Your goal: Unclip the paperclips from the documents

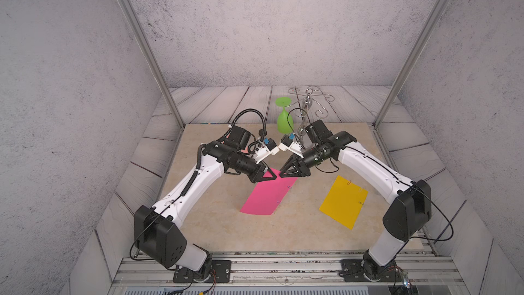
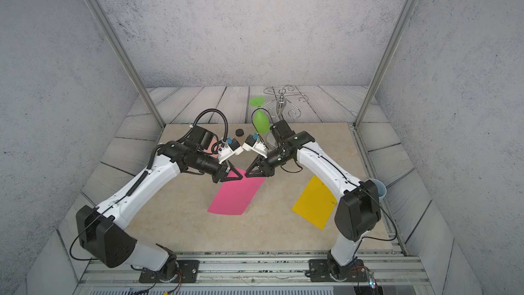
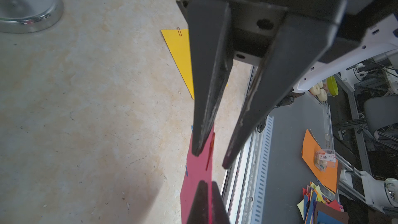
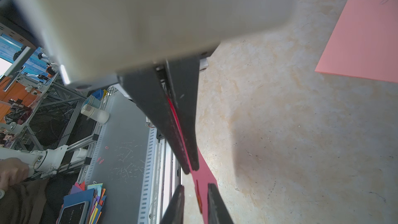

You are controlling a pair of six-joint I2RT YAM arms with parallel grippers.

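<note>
A pink document (image 1: 267, 196) is raised between the two grippers in the middle, paperclips along its edge; in the left wrist view a red clip (image 3: 210, 151) sits at its edge. My left gripper (image 1: 273, 177) is shut on the pink document's edge. My right gripper (image 1: 282, 174) is at the same sheet, fingers part open beside the red clip. A yellow document (image 1: 342, 202) with paperclips (image 1: 348, 182) lies at the right, and a light pink document (image 4: 356, 37) with a clip lies at the back left.
A green vase (image 1: 285, 120) and a metal stand (image 1: 308, 101) stand at the back; a light blue cup (image 2: 381, 188) is at the far right edge. The front left of the table is clear.
</note>
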